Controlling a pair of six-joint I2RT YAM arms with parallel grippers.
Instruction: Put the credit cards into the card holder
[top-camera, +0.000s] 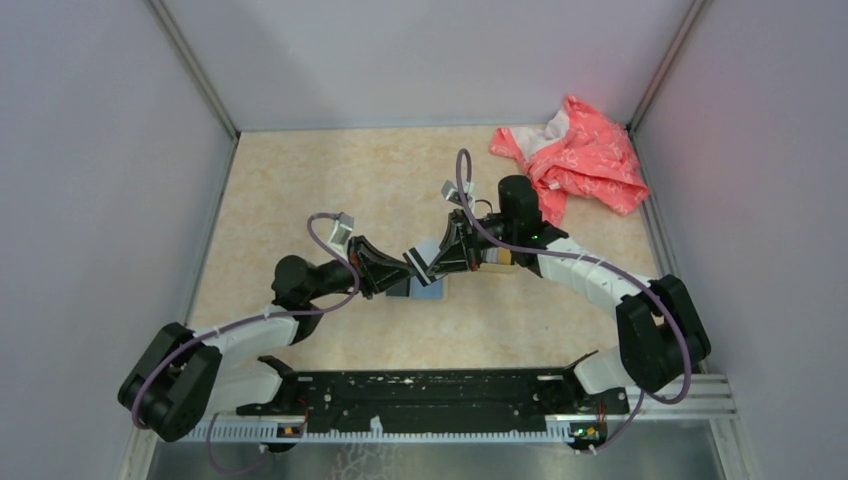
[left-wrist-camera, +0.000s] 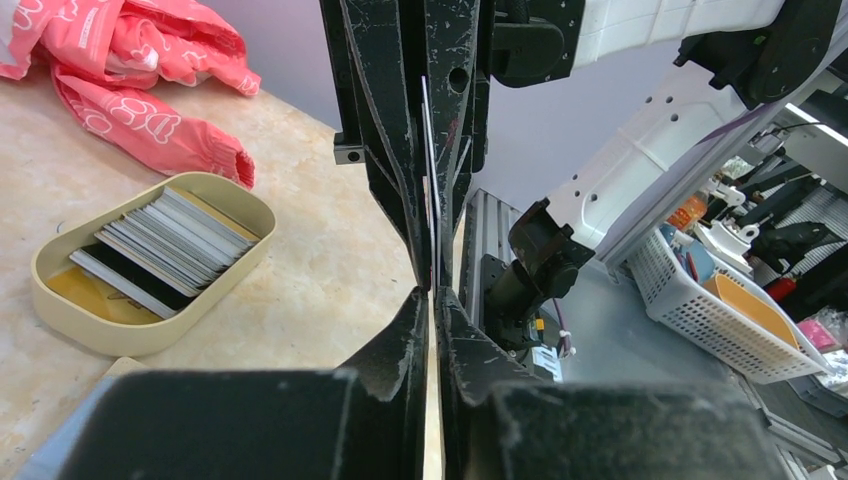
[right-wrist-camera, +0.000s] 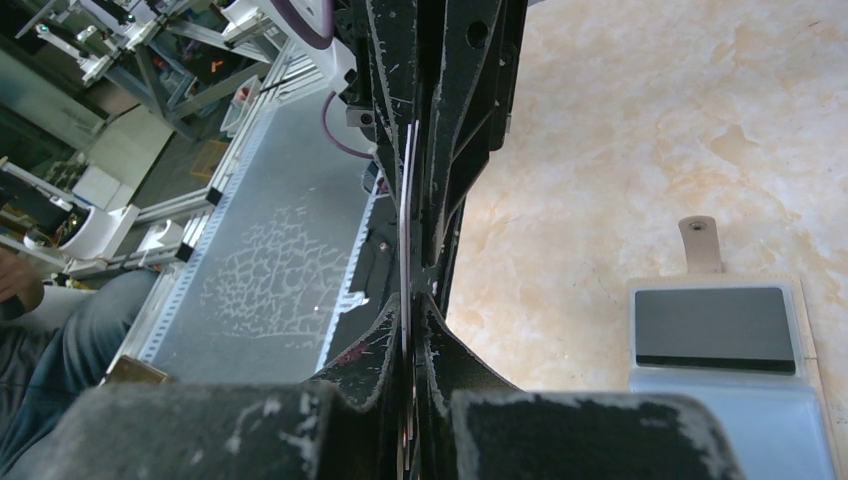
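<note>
A thin card (top-camera: 423, 258), pale with dark stripes, hangs between my left gripper (top-camera: 407, 268) and right gripper (top-camera: 440, 264) above the table's middle. Both are shut on it; in both wrist views it shows edge-on between the fingers. The card holder (right-wrist-camera: 714, 330), with a dark window, light-blue pocket and strap, lies on the table beneath, partly hidden in the top view. A cream tray (left-wrist-camera: 130, 340) holds a stack of cards (left-wrist-camera: 175, 245), mostly hidden behind the right arm from above.
A crumpled red-and-white cloth (top-camera: 585, 160) lies in the back right corner. The table (top-camera: 300, 180) is clear at the back left and front. Walls stand at the back and both sides.
</note>
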